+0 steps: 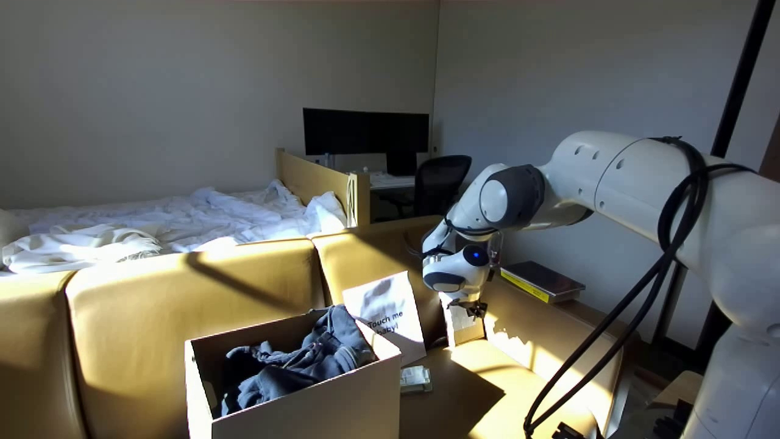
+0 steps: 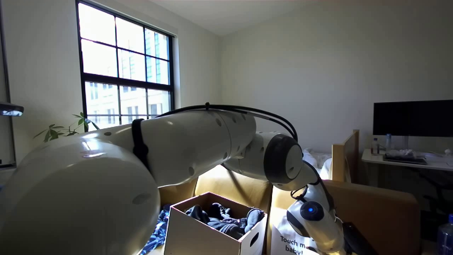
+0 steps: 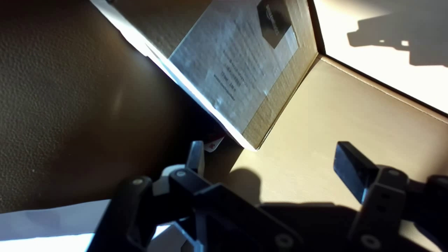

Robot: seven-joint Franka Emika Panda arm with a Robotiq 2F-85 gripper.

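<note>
In the wrist view my gripper stands open, its two fingers far apart and nothing between them. Ahead of it, a cardboard package (image 3: 247, 67) with a pale printed label and a black patch stands in the sofa's corner. The package (image 1: 464, 324) also shows in exterior view 1, partly behind the gripper (image 1: 468, 308). A small red-and-white item (image 3: 214, 143) peeks out of the dark gap beside the package's lower corner; what it is cannot be made out. In exterior view 2 the gripper's fingers are out of sight.
An open white box (image 1: 307, 406) of dark clothes (image 1: 303, 362) stands on the tan sofa (image 1: 194, 307). Behind it leans a "Touch me baby!" sign (image 1: 387, 314), with a small packet (image 1: 415, 379) nearby. A dark flat box (image 1: 542, 280) lies on the armrest. The sunlit seat is mostly clear.
</note>
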